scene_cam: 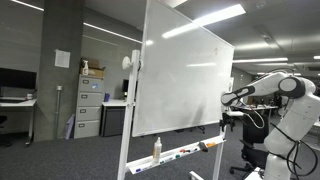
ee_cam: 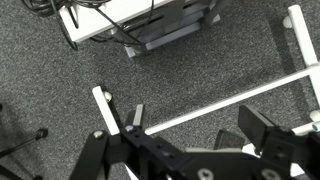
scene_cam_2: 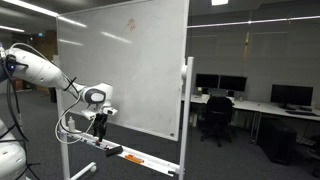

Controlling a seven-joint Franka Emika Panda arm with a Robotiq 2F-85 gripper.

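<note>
A large whiteboard (scene_cam: 182, 75) on a white frame stands before the arm, with faint reddish marks near its top (scene_cam_2: 131, 24). Along its bottom runs a ledge (scene_cam_2: 160, 162). On it are a clear bottle (scene_cam: 157, 150), several small coloured markers, a dark eraser-like block (scene_cam_2: 113, 151) and an orange item (scene_cam_2: 133, 158). My gripper (scene_cam_2: 101, 132) hangs pointing down by the board's lower edge, above the ledge's end. In the wrist view the gripper is open, with floor and a white frame bar showing between its fingers.
A white stand (ee_cam: 110, 14) with black cables is at the top of the wrist view. Desks with monitors (scene_cam_2: 228, 84) and an office chair (scene_cam_2: 215, 118) lie beyond the board. Filing cabinets (scene_cam: 90, 100) stand at the back. Carpet between is clear.
</note>
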